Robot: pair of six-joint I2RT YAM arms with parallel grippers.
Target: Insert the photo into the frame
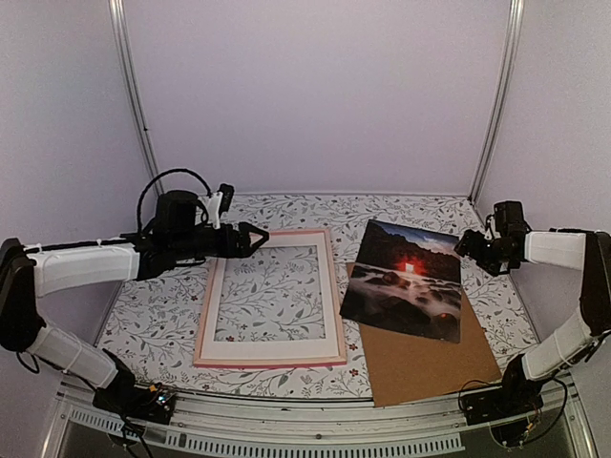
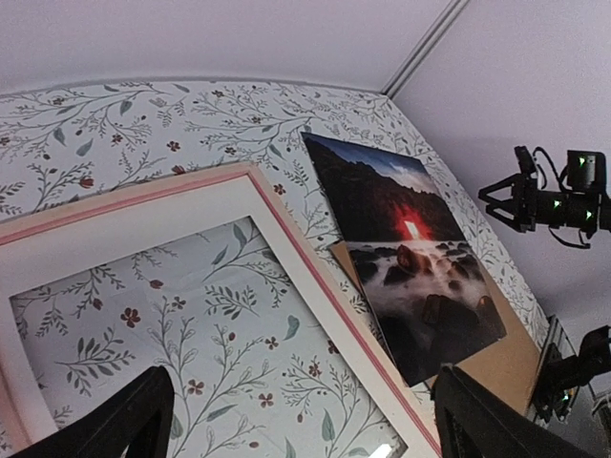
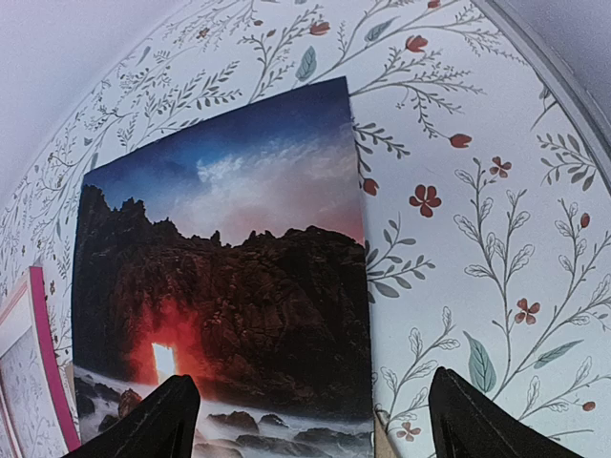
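Observation:
The photo [image 1: 401,286] of a red-lit rocky seascape lies flat on the brown backing board [image 1: 420,372], right of the pink-edged frame [image 1: 339,315] with its white mat. Above the frame's back-left part my left gripper [image 1: 246,239] hangs with its fingers apart, nothing held; the left wrist view shows the frame [image 2: 315,277] below it and the photo [image 2: 420,296] beyond. My right gripper [image 1: 470,250] stands open by the photo's back-right corner; in the right wrist view the photo [image 3: 220,286] shows above and left of its fingers.
The floral-patterned table [image 1: 516,315] is bordered by white walls at the back and sides, with metal rails at the corners and front. Bare table shows behind the frame and photo, and left of the frame.

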